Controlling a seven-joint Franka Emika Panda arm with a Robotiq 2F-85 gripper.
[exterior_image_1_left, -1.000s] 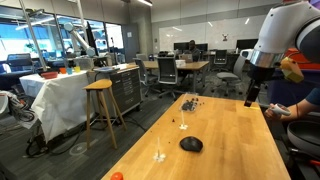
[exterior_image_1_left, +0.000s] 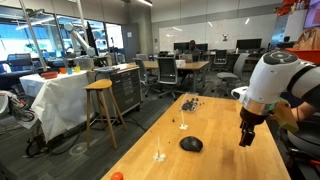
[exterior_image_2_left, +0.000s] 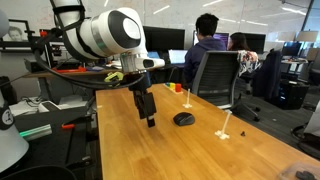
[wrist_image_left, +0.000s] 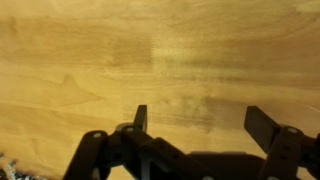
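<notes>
My gripper hangs low over the wooden table, its two dark fingers spread wide with bare wood between them. In the first exterior view the gripper (exterior_image_1_left: 245, 139) is toward the table's right side, to the right of a black rounded object (exterior_image_1_left: 191, 144) and clear of it. From the second exterior view, the gripper (exterior_image_2_left: 150, 114) also stands apart from that black object (exterior_image_2_left: 184, 119). Two thin white upright pieces on small bases stand on the table, one nearer (exterior_image_1_left: 159, 155) and one farther (exterior_image_1_left: 183, 125).
A red round thing (exterior_image_1_left: 117, 176) lies at the table's near left edge. Small dark items (exterior_image_1_left: 191, 104) are clustered at the far end. Much of the wooden tabletop (exterior_image_1_left: 225, 160) is bare. A stool (exterior_image_1_left: 101, 101) stands on the floor beyond the table's left edge.
The arm has come down and left toward the tabletop over the last second. The black object and the white pieces have stayed where they were.
</notes>
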